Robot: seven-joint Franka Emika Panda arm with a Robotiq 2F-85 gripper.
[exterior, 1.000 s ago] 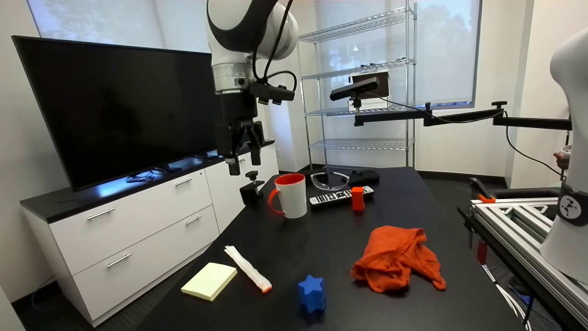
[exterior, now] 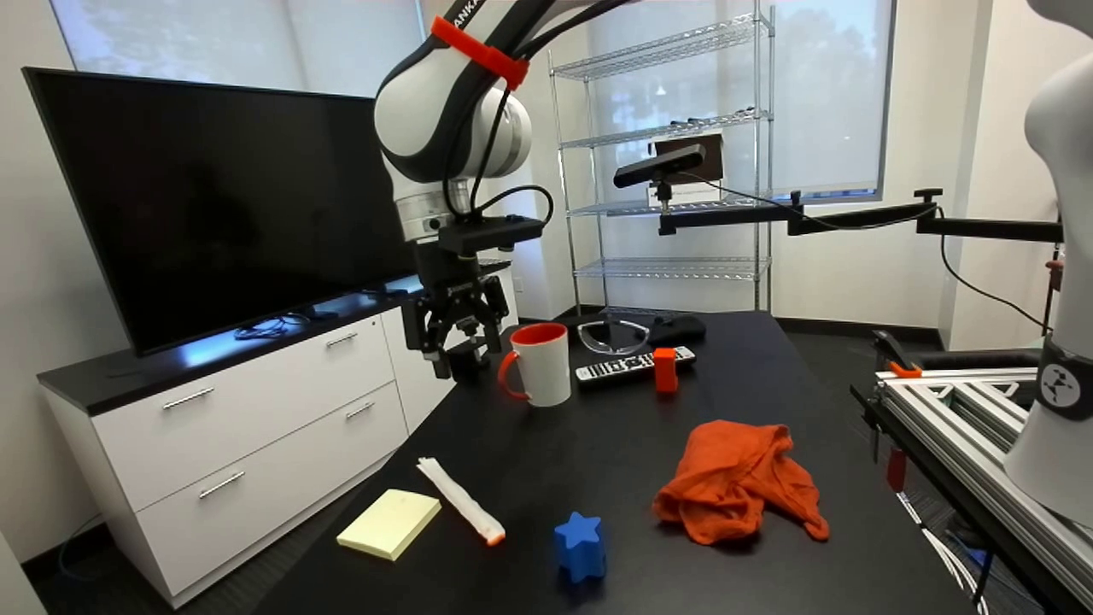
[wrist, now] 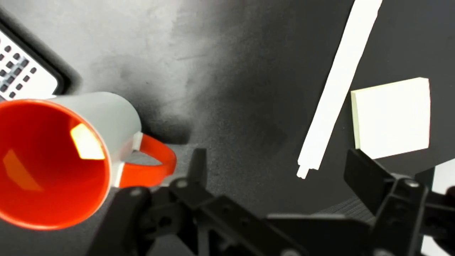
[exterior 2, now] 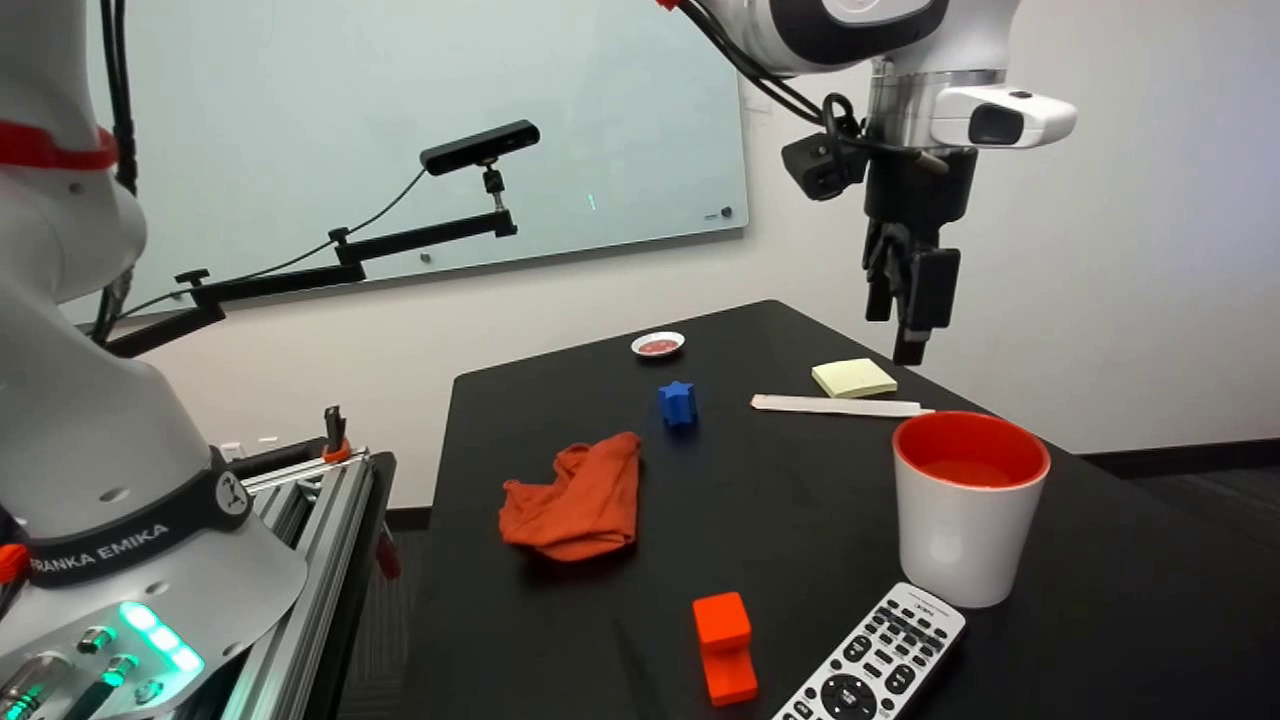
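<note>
A white mug (exterior: 543, 366) with an orange-red inside and handle stands upright on the black table. In the wrist view the mug (wrist: 115, 113) fills the left side, its handle (wrist: 147, 172) pointing toward the gripper's left finger. My gripper (exterior: 461, 354) hangs above the table's edge on the handle side of the mug. In the wrist view its fingers (wrist: 197, 168) are wide apart and the gripper is open, with table and the end of the white strip showing between them. From the other side, the gripper (exterior 2: 906, 330) appears beyond the mug (exterior 2: 966, 528), higher than its rim.
Close by the mug lies a remote (exterior 2: 882, 660); an orange block (exterior 2: 726, 648) is beside it. A white strip (wrist: 337, 91) and a yellow note pad (wrist: 392, 117) lie along the table edge. Farther off are a blue star block (exterior: 581, 548) and an orange cloth (exterior: 733, 482). Mid-table is clear.
My gripper has come down and slightly to the right in exterior view 1, closer to the mug's handle side. The mug and the other table objects have not moved.
</note>
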